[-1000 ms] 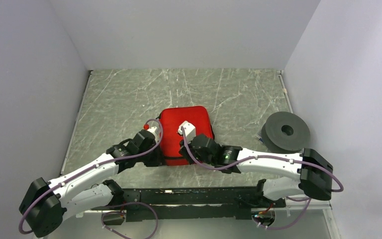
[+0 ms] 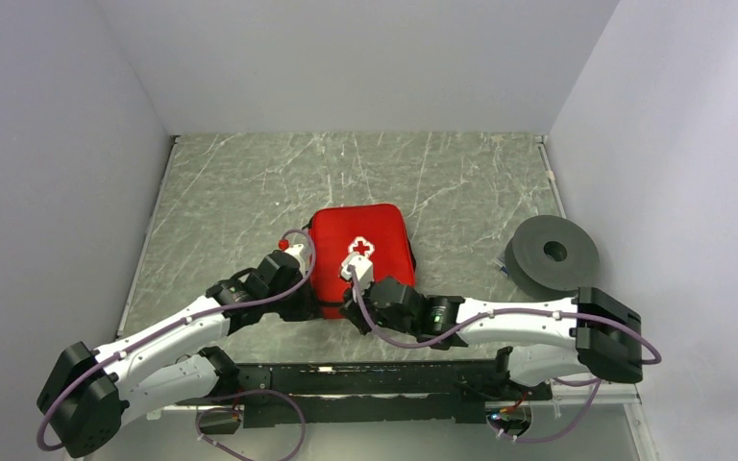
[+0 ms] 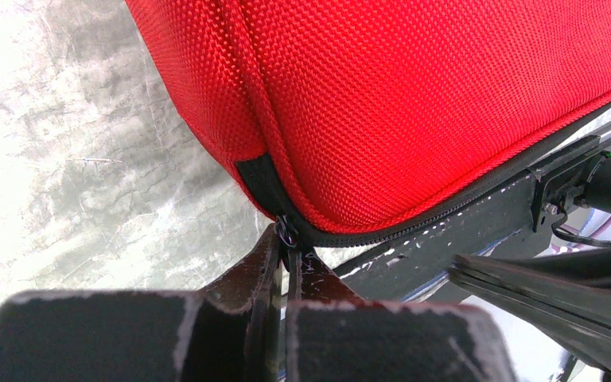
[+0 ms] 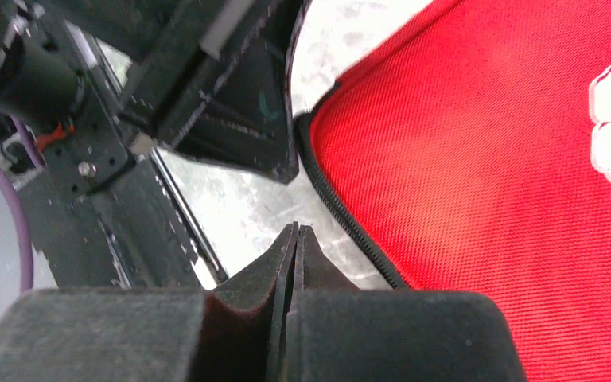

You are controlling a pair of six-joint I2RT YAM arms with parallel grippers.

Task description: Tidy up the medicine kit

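Observation:
A red medicine kit (image 2: 375, 226) with a white cross badge (image 2: 360, 248) lies with its lid down on the marbled tabletop. In the left wrist view, my left gripper is shut on the zipper pull (image 3: 286, 230), at the kit's front left corner beside a black fabric tab. Its fingertips hide most of the pull. My right gripper is shut with nothing between its fingers, just off the kit's black zipper edge (image 4: 350, 227). In the left wrist view, the right gripper's dark fingers (image 3: 525, 302) appear in front of the kit, apart from it.
A dark grey round disc (image 2: 552, 254) lies at the right of the tabletop. Along the front runs a black rail (image 2: 365, 377), close to both arms. Behind and to the left of the kit the surface is clear.
My right gripper has moved towards the front left, uncovering the white cross. The left gripper and the kit stay where they were.

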